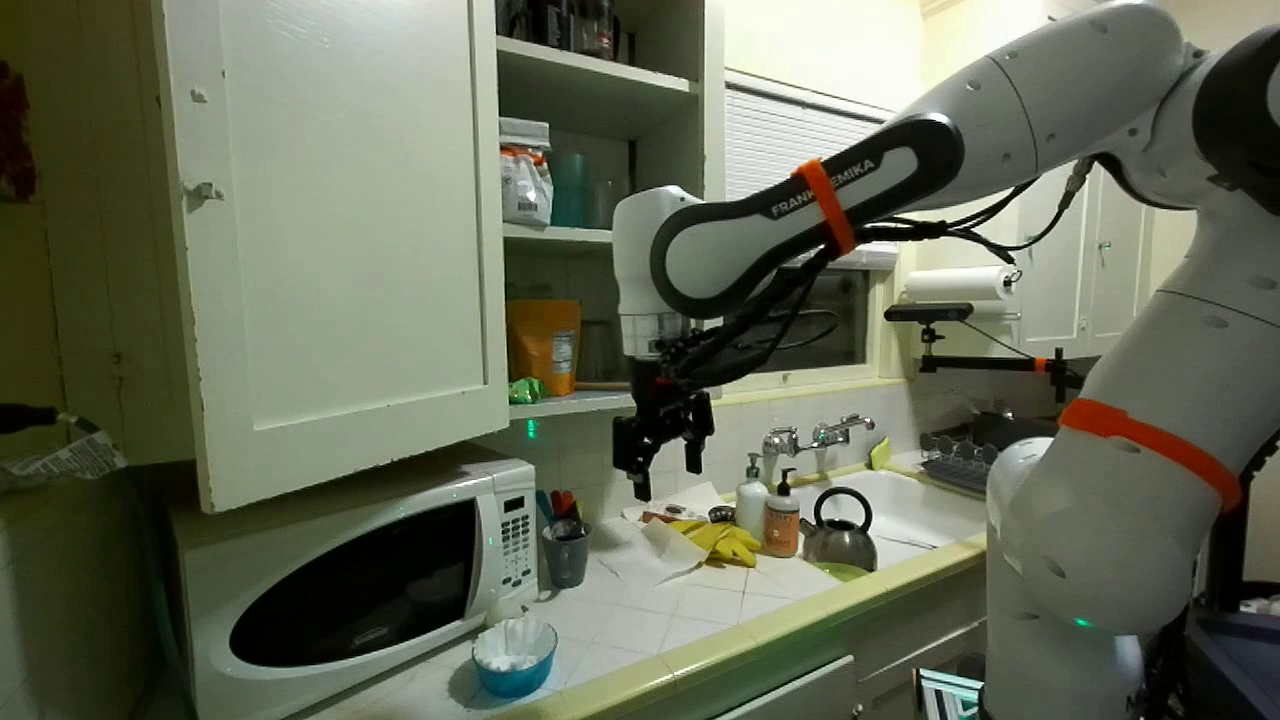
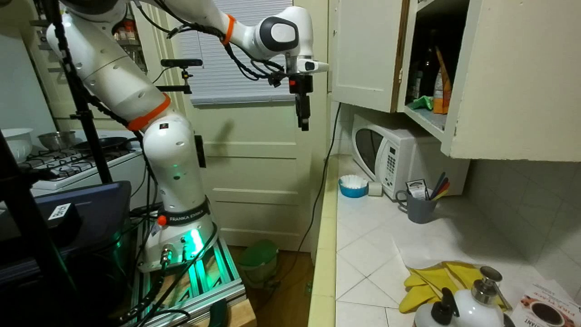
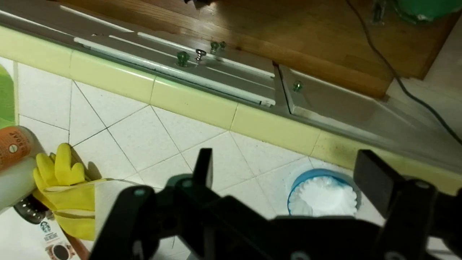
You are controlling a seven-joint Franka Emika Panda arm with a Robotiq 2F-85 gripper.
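Observation:
My gripper is open, its two dark fingers wide apart with nothing between them. In the first exterior view the gripper point(image 1: 668, 478) hangs pointing down, high above the counter. A blue bowl point(image 1: 515, 659) holding white paper liners stands on the counter in front of the microwave. In the wrist view this bowl point(image 3: 323, 193) shows far below, between the fingers and nearer the right one. Yellow rubber gloves point(image 3: 69, 190) lie at the left of that view, beside the soap bottles.
The microwave point(image 1: 360, 588) stands at the counter's left, under an open cabinet door point(image 1: 342, 228). A grey mug point(image 2: 420, 209) with utensils is beside it. Two pump bottles point(image 1: 781, 516) and a kettle point(image 1: 840, 546) stand near the sink. Bare counter tiles lie between bowl and gloves.

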